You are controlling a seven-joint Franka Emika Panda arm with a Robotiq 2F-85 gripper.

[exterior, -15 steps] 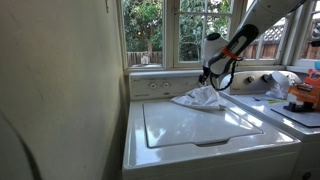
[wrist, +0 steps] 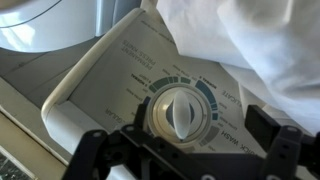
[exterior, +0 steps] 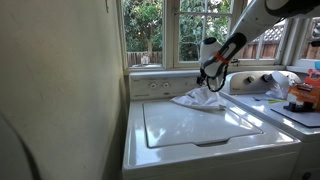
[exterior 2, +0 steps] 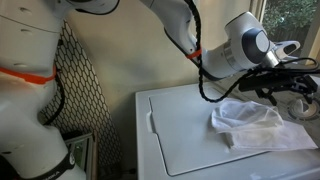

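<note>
In the wrist view my open gripper straddles a round control knob (wrist: 182, 114) on the washer's panel, with a finger on either side of it in the picture. Whether the fingers reach down to the knob cannot be told. White cloth (wrist: 270, 50) fills the upper right there. From outside, the cloth (exterior 2: 255, 123) lies crumpled on the back of the white washer lid (exterior: 190, 123), just under my gripper (exterior 2: 270, 92). The gripper looks small and dark in the first exterior view, over the control panel near the cloth (exterior: 203, 99).
A second white machine (exterior: 285, 112) adjoins on the right, with an orange container (exterior: 304, 91) on top. Windows (exterior: 185, 30) rise right behind the control panel. A plain wall (exterior: 65, 80) stands to the left. Most of the washer lid's front is bare.
The arm's end has shifted very slightly at the back panel. The cloth looks unmoved.
</note>
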